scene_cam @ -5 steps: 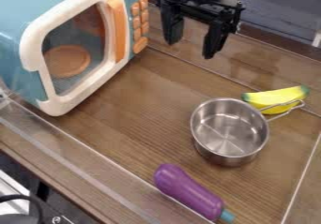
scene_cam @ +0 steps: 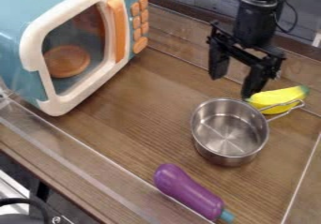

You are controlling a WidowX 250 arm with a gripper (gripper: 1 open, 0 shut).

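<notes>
My black gripper [scene_cam: 237, 68] hangs open over the back right of the wooden counter, with nothing seen between its fingers. Its right finger reaches down just left of a yellow banana [scene_cam: 282, 97]. A steel pot [scene_cam: 226, 143] with a wire handle stands below the gripper, its handle by the banana. A purple toy eggplant [scene_cam: 189, 189] lies at the front.
A blue and white toy microwave [scene_cam: 44, 82] with orange buttons and a brown disc inside fills the back left. The middle left of the counter [scene_cam: 126, 134] is clear.
My gripper has moved right and down, from beside the microwave to above the pot and beside the banana. The objects have stayed in place.
</notes>
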